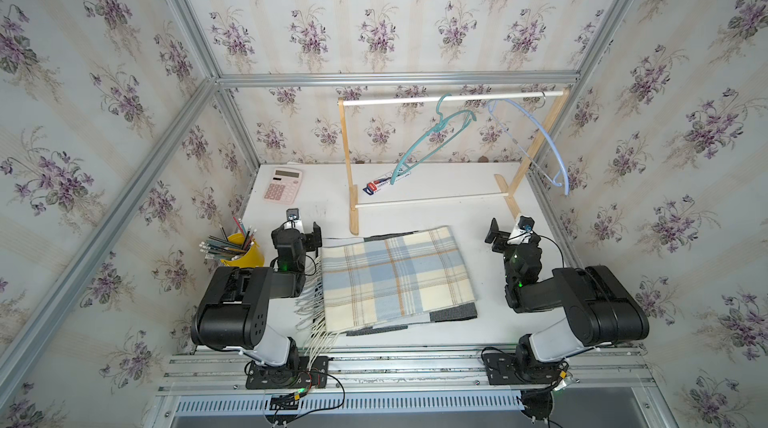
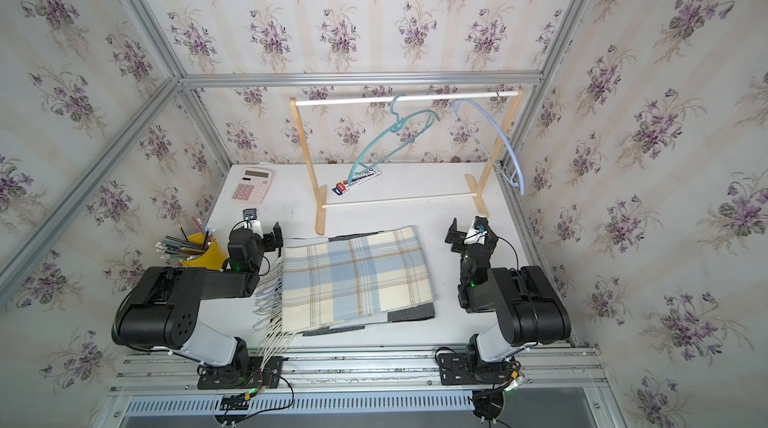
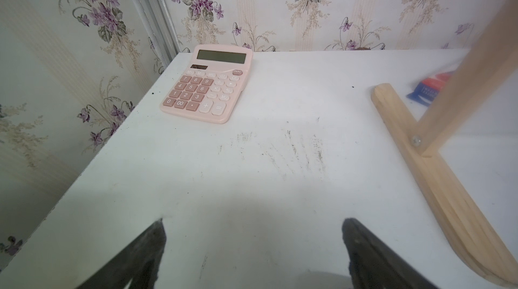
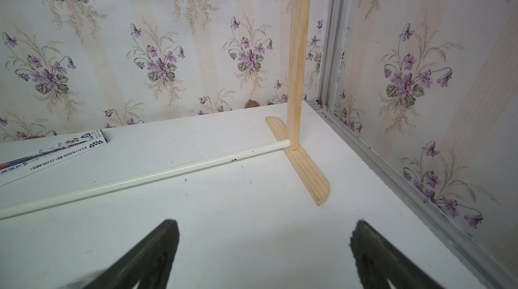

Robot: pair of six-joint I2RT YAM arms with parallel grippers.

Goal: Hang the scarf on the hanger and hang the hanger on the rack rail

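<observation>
A plaid scarf (image 1: 396, 276) in cream, light blue and tan lies folded flat on the table between the arms, its fringe trailing at the left. Two hangers hang from the rack's white top bar: a teal one (image 1: 421, 144) near the middle and a light blue one (image 1: 544, 136) at the right end. Left of the scarf, my left gripper stands open with nothing between its fingers. To the scarf's right, my right gripper is open and empty too. Neither gripper touches the scarf in the top views.
The wooden rack (image 2: 307, 156) stands behind the scarf, with a white low bar (image 4: 162, 173). Dark grey cloth (image 1: 453, 313) shows under the scarf. A pink calculator (image 3: 207, 84) lies back left, a yellow cup of pens (image 1: 249, 255) beside the left arm, a flat package (image 2: 357, 180) under the teal hanger.
</observation>
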